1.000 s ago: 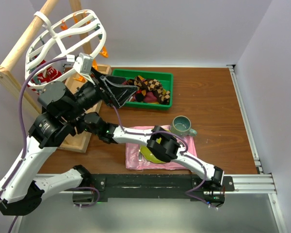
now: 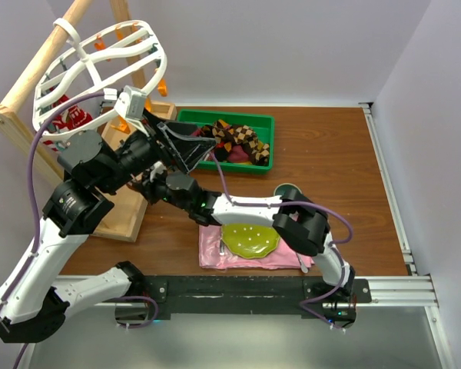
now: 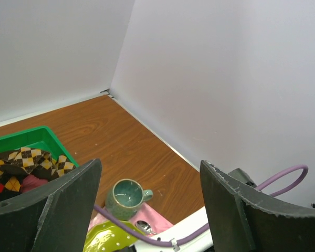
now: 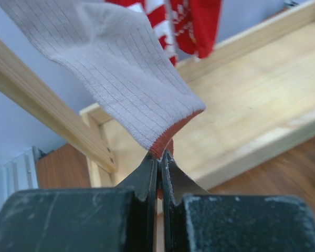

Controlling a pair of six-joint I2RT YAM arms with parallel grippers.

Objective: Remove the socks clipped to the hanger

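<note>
A white clip hanger (image 2: 100, 73) hangs from the wooden rack at top left, red-and-white socks (image 2: 73, 115) under it. In the right wrist view a grey sock (image 4: 121, 68) hangs down to the fingertips of my right gripper, which is shut at its lower edge; red socks (image 4: 194, 26) hang behind. My left gripper (image 2: 200, 150) is raised over the green bin's near left, its fingers apart with nothing visible between them in its wrist view.
The green bin (image 2: 227, 117) holds checkered socks. A wooden tray (image 2: 115, 231) stands below the rack. A mug (image 3: 126, 199), green plate (image 2: 250, 242) and pink cloth (image 2: 211, 257) lie front centre. The table's right is clear.
The right arm has shifted rightward, away from the rack, its elbow moving off the plate and over the mug. The hanger has swung slightly left. The left arm is nearly unchanged.
</note>
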